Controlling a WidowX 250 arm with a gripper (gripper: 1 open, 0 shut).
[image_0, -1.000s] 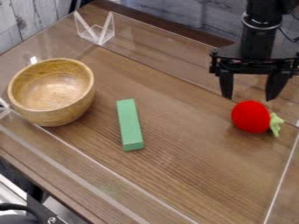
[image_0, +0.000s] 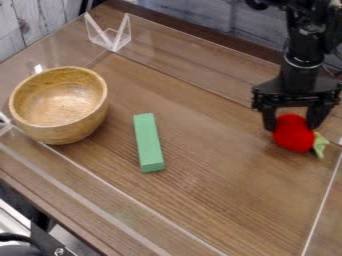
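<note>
The black gripper (image_0: 291, 105) is at the right of the camera view, lowered onto a red round object (image_0: 294, 136) with a small pale green part at its right side. Its fingers reach down around the top of the red object; whether they are closed on it is unclear.
A wooden bowl (image_0: 56, 105) sits at the left, and a green bar (image_0: 147, 142) lies left of the middle. A clear V-shaped plastic item (image_0: 108, 28) is at the upper left. The centre and front of the wooden table are clear.
The gripper has come down from above the red object to reach it, shifting slightly right. The red object appears slightly shifted right.
</note>
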